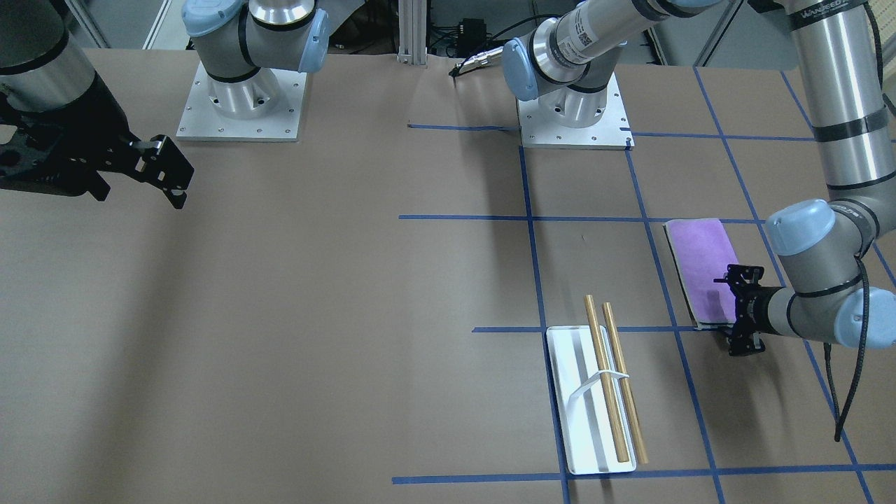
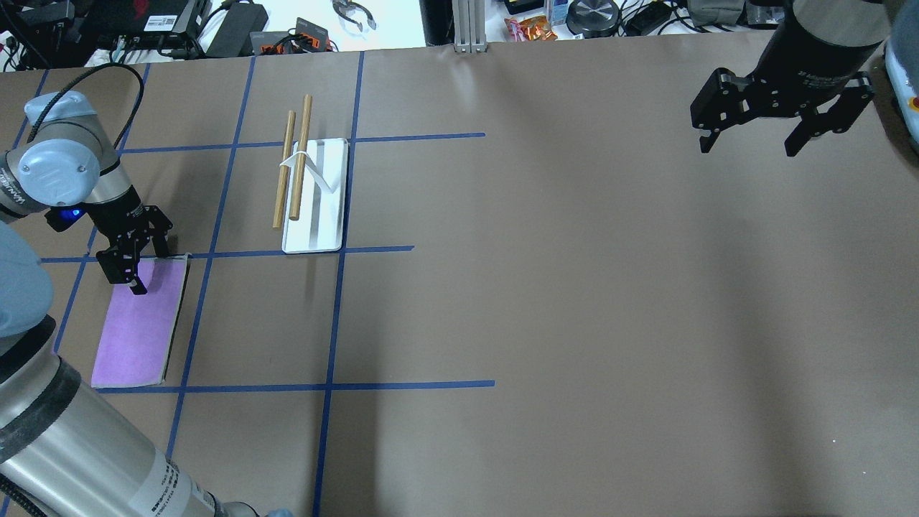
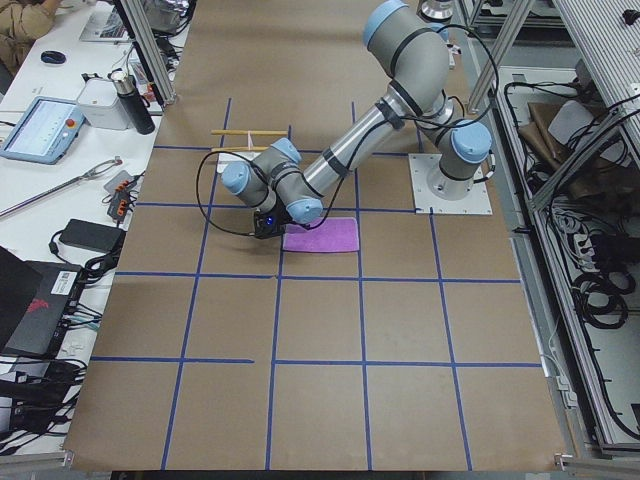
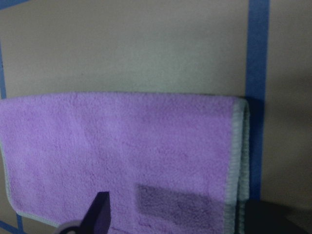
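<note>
A purple cloth (image 1: 697, 260) with a pale edge lies flat on the table; in the top view it (image 2: 138, 332) is left of the white tray. My gripper (image 2: 146, 263) is low over the cloth's near short edge, by a corner. In the front view the gripper (image 1: 724, 306) partly covers that edge. In the left wrist view the fingers stand apart at the lower border, one over the cloth (image 4: 122, 146), one at its pale edge; the fingers look open, and whether they touch the cloth is unclear.
A white tray (image 1: 571, 428) holds two wooden sticks (image 1: 635, 428) under a white crosspiece, beside the cloth. Blue tape grids the table. A second arm's black gripper (image 2: 775, 103) hangs at the other side. The middle of the table is clear.
</note>
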